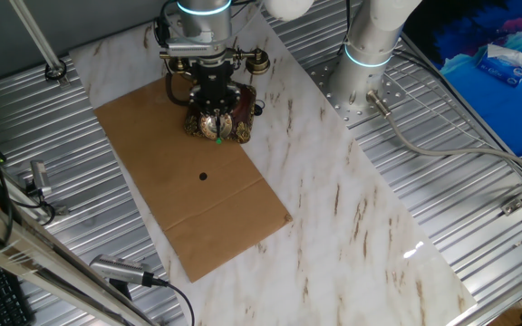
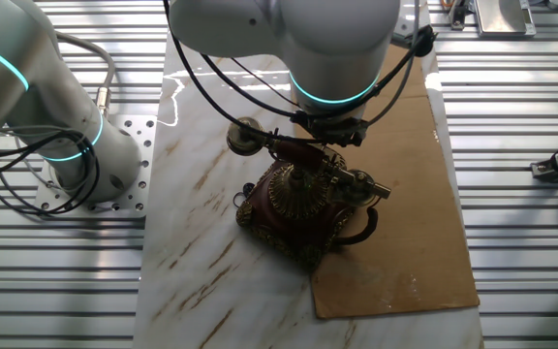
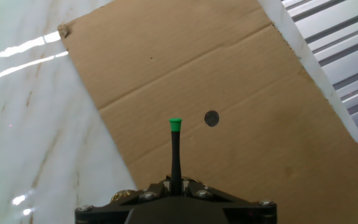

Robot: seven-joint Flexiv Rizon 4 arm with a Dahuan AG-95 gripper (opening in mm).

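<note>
An ornate dark red and gold telephone (image 2: 271,225) stands at the cardboard's edge, its handset (image 2: 298,153) lying across the top. In exterior view 1 my gripper (image 1: 217,110) is in front of the phone (image 1: 243,119) and hides much of it. A thin black stick with a green tip (image 3: 176,126) juts forward from my gripper, which appears shut on it. From exterior view 1, the green tip (image 1: 219,140) overlaps the phone's lower front; whether it touches cannot be told. Only a gold bit of the phone (image 3: 123,195) shows in the wrist view.
Brown cardboard (image 1: 175,204) with a small dark round spot (image 1: 203,177) lies on the marbled table (image 1: 333,235). My own arm's base (image 1: 370,54) stands at the back right. The table's right side is clear.
</note>
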